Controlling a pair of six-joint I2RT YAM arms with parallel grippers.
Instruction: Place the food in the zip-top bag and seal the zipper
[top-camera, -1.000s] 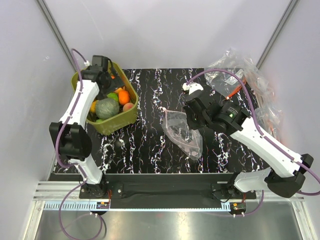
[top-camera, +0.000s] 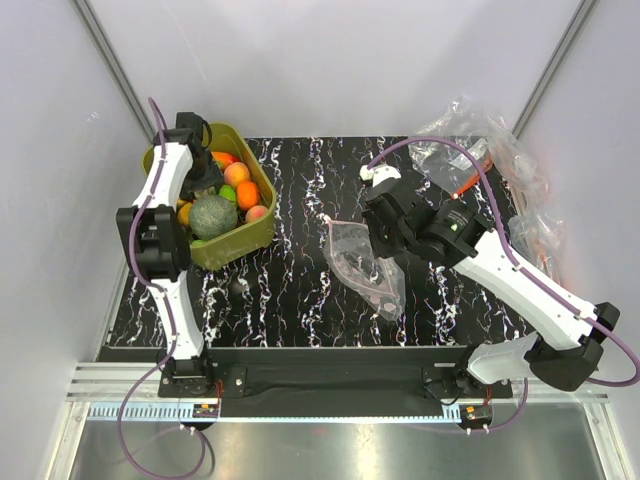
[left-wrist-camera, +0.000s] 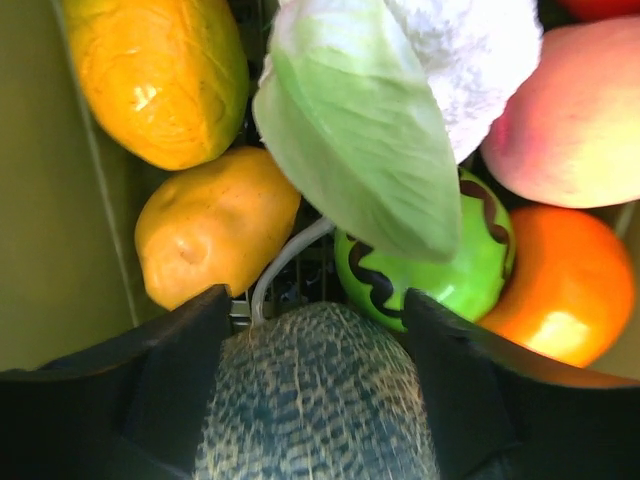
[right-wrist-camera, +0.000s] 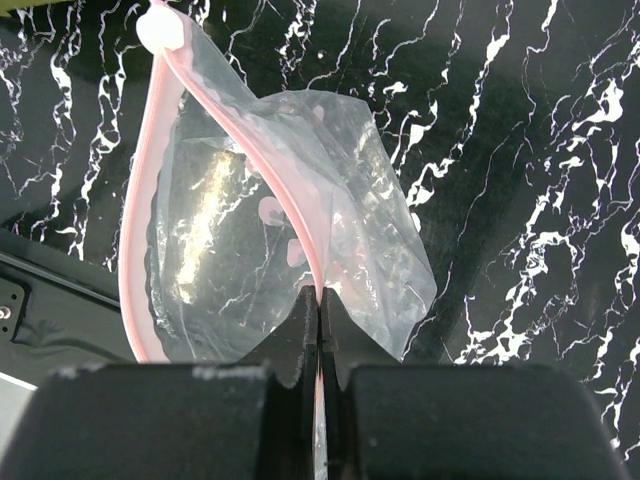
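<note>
My left gripper (top-camera: 205, 186) is inside the olive bin (top-camera: 236, 243), its fingers parted. In the left wrist view a dark green bumpy melon (left-wrist-camera: 318, 395) appears in the gap between the fingertips; whether they touch it cannot be told. A leafy white-and-green vegetable (left-wrist-camera: 365, 130) lies just beyond. Around it are an orange (left-wrist-camera: 572, 283), a peach (left-wrist-camera: 575, 115), a green striped ball (left-wrist-camera: 430, 262) and yellow fruits (left-wrist-camera: 215, 222). At mid-table, my right gripper is shut on one pink rim of the clear zip top bag (right-wrist-camera: 235, 250), whose mouth gapes.
More clear plastic bags (top-camera: 495, 165) lie heaped at the back right, one with a red-orange edge. Bare black marbled table (top-camera: 290, 290) separates the bin from the open bag. Grey walls stand on both sides.
The left gripper has shifted left. The right arm and the bag have hardly moved.
</note>
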